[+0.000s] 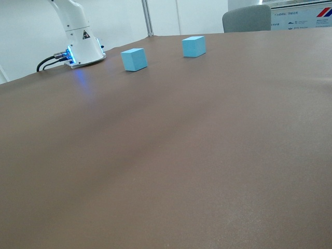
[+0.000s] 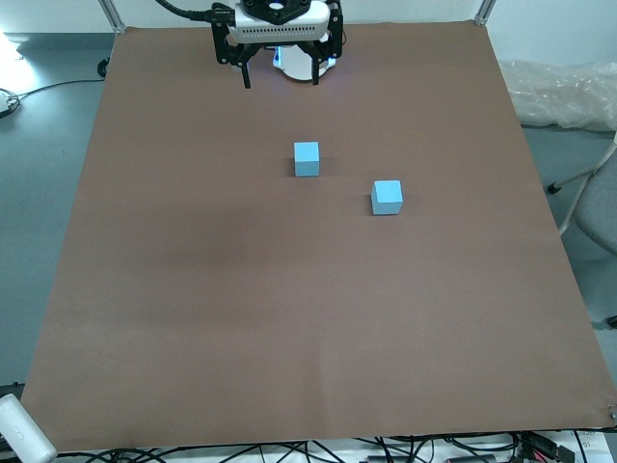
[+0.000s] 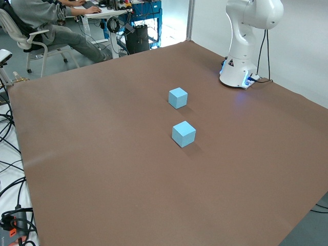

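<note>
Two light blue cubes lie apart on the brown table: one near the middle, the other a little nearer and to the right in the camera left view. My gripper hangs at the far edge, above and beyond both cubes, its two black fingers spread apart with nothing seen held between them. In the camera top view both cubes sit near the white arm base; the gripper is out of that frame, as it is in the camera right view.
The white arm base stands at the table's edge with cables beside it. The rest of the tabletop is bare. A grey chair is beside the table, and a seated person is at a desk beyond it.
</note>
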